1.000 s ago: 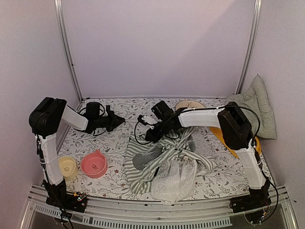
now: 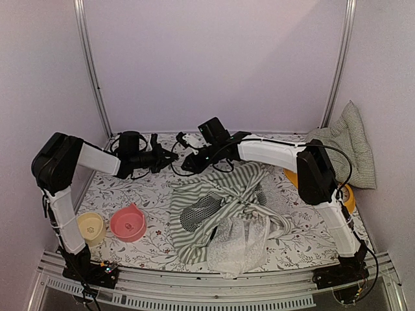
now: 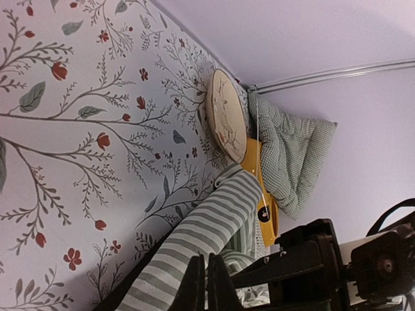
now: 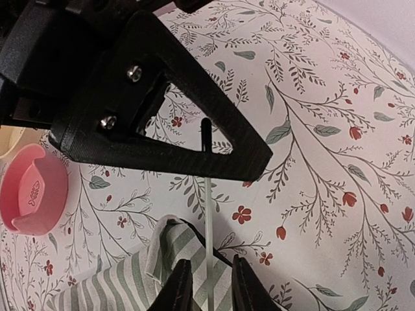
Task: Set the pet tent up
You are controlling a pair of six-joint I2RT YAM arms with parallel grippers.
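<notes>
The striped tent fabric (image 2: 194,240) with mesh panels and a white sheer part lies crumpled on the middle of the table. My left gripper (image 2: 171,157) is raised at the left back, shut, its fingertips at the bottom of the left wrist view. My right gripper (image 2: 189,165) hangs close to it, above the fabric's back edge; in the right wrist view its fingers are slightly apart around a thin pale rod (image 4: 209,214), which runs up to the black frame of a gripper. Whether the fingers grip the rod I cannot tell.
A pink container (image 2: 128,223) and cream bowl (image 2: 91,228) sit at the front left. A yellow board (image 2: 293,176), a round wooden piece (image 3: 225,113) and a checked cushion (image 2: 356,149) are at the right. Floral table shows around the fabric.
Over the last second my right gripper has risen and moved left toward the left gripper, away from the fabric. My left arm has shifted slightly right.
</notes>
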